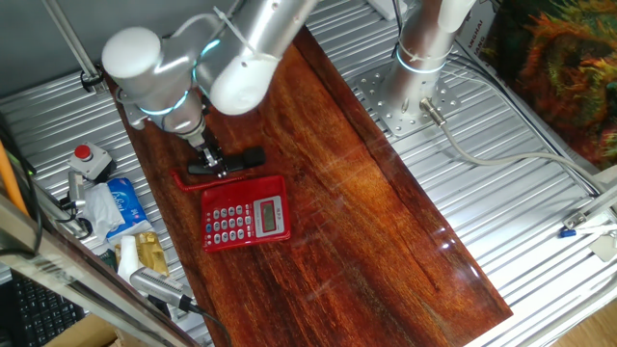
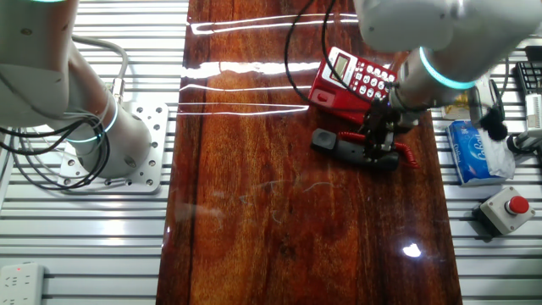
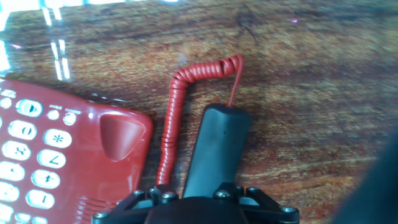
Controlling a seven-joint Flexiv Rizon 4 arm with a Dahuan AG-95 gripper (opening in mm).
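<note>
A black telephone handset [image 1: 253, 156] lies on the wooden table beside the red desk phone [image 1: 220, 229]. At the handset's left half in exterior view 1 is my gripper [image 1: 221, 173], close above or touching it. Exterior view 2 has the gripper [image 2: 378, 151] over the handset's right part, its far end [image 2: 323, 139] uncovered. From the wrist, the handset [image 3: 217, 146] runs out from under the gripper, whose dark linkage spans the bottom edge. The fingertips and any contact are hidden, so whether the fingers grip it cannot be told. A red coiled cord [image 3: 172, 121] runs beside the handset.
The wooden table [image 1: 386, 251] is clear to the right of the phone. Beyond its left edge stand a red-topped button box [image 1: 89, 162] and a blue tissue pack [image 1: 125, 207]. The robot's base plate [image 1: 405, 101] sits at the opposite side.
</note>
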